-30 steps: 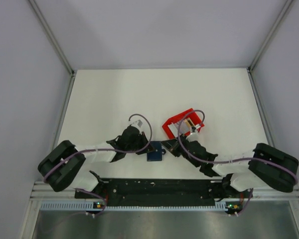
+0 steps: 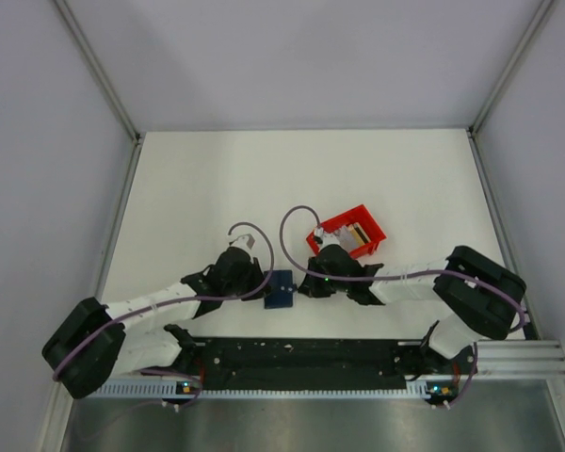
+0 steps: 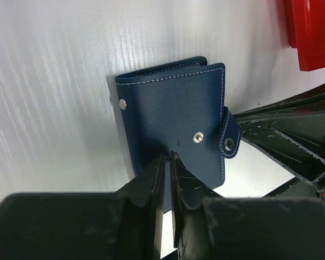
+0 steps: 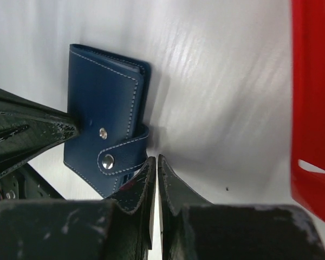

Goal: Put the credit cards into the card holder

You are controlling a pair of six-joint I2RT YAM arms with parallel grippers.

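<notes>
A navy card holder (image 2: pixel 278 294) with a stitched edge and snap strap lies on the white table between the grippers; in the left wrist view the card holder (image 3: pixel 168 114) is folded shut. My left gripper is low over it at its near part; whether the tips are slightly apart is hard to tell. My right gripper is shut beside the strap (image 4: pixel 122 154), with nothing visible between its fingers. The red container (image 2: pixel 363 221) at the back right holds pale and yellowish items, likely the cards, partly hidden by the right arm.
The container's red wall (image 4: pixel 314 108) stands close to the right gripper. The table (image 2: pixel 198 179) is otherwise clear at the back and left. A dark strip runs along the front edge below both arms.
My right gripper has moved left toward the holder's strap side. The left arm has shifted left, and the card holder has slid slightly left with it.
</notes>
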